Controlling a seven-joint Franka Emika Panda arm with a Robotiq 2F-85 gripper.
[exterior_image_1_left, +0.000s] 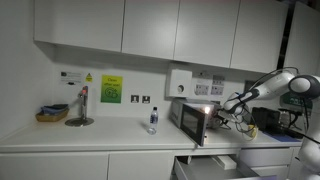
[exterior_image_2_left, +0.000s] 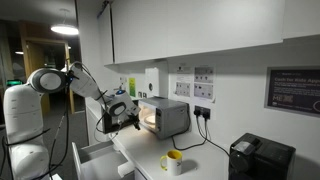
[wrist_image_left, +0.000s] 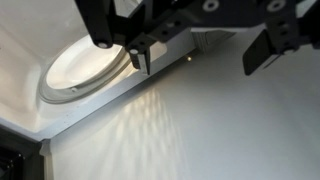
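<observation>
My gripper is open in the wrist view, its two dark fingers wide apart and nothing visible between them. Beyond the left finger a round white plate shows on the glass turntable (wrist_image_left: 82, 65) inside the microwave. The grey microwave (exterior_image_2_left: 166, 116) stands on the counter against the wall, its interior lit. In exterior view 1 its dark-faced door (exterior_image_1_left: 194, 121) hangs open towards the room. The gripper is at the microwave's open front side in both exterior views, too small there to make out its fingers.
A yellow-and-white mug (exterior_image_2_left: 173, 162) stands on the counter near a black toaster-like appliance (exterior_image_2_left: 259, 159). An open drawer (exterior_image_1_left: 205, 168) juts out below the microwave. A water bottle (exterior_image_1_left: 153, 121) stands left of the microwave, with clear counter around it.
</observation>
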